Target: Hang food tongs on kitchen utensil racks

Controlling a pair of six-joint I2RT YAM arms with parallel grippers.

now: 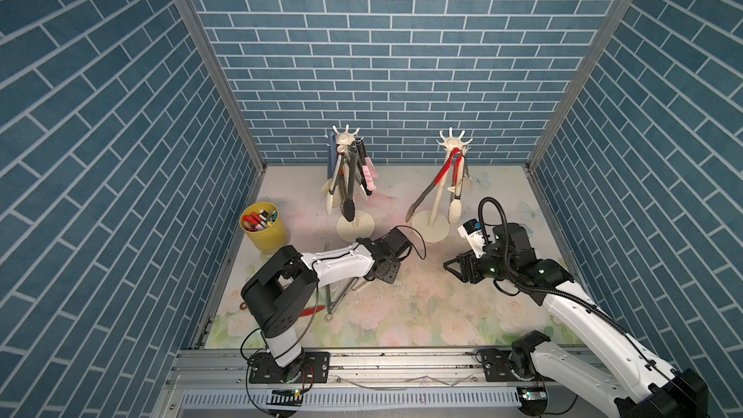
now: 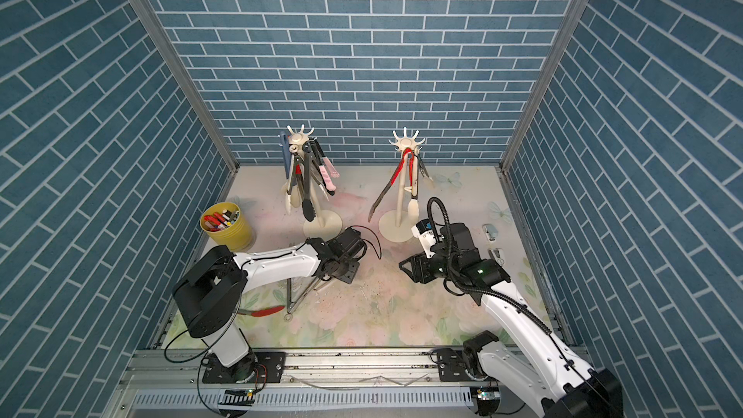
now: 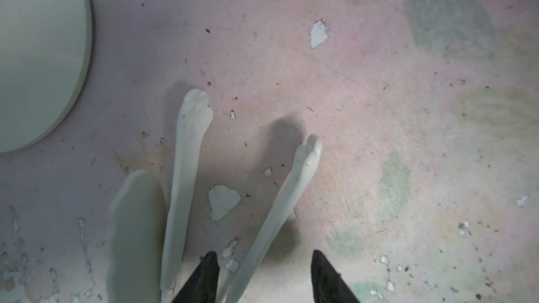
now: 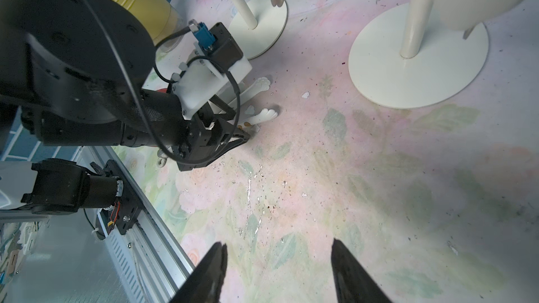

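Observation:
White scalloped tong tips (image 3: 306,160) rise from the table in the left wrist view, with a second white tip (image 3: 191,115) to their left. My left gripper is open over them; the nearer arm runs through the gap between its fingers, clear of both. In the top left view the tongs' grey legs (image 1: 342,296) meet at a ring end near the table front, partly hidden by my left arm. My right gripper stands open and empty above bare table. The left rack (image 1: 355,226) and right rack (image 1: 430,227) stand behind.
Utensils hang on both racks. A yellow bucket (image 1: 267,238) of pens stands at the left. A red-handled tool (image 2: 267,311) lies near the front left, and bare table (image 2: 371,309) stretches between the arms.

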